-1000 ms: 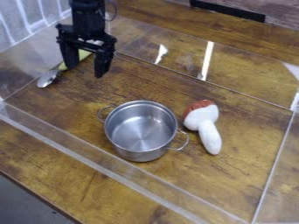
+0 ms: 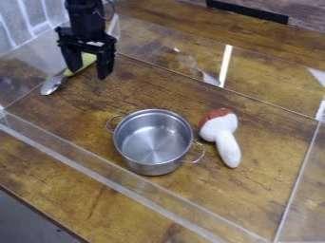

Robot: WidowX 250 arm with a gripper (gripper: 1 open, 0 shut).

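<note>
My black gripper [image 2: 86, 61] is at the back left, open, over a yellow-green object [image 2: 82, 65] that it partly hides; whether it touches it I cannot tell. A silver utensil [image 2: 53, 84], perhaps a spoon, lies just left of it. A steel pot [image 2: 152, 140] with two side handles stands in the centre foreground. A white toy mushroom [image 2: 223, 142] with a red top lies to its right.
Clear plastic walls surround the wooden table [image 2: 102, 171]. The table is free between my gripper and the pot, and at the front left.
My gripper has moved slightly left from a second ago. The pot and mushroom have not moved.
</note>
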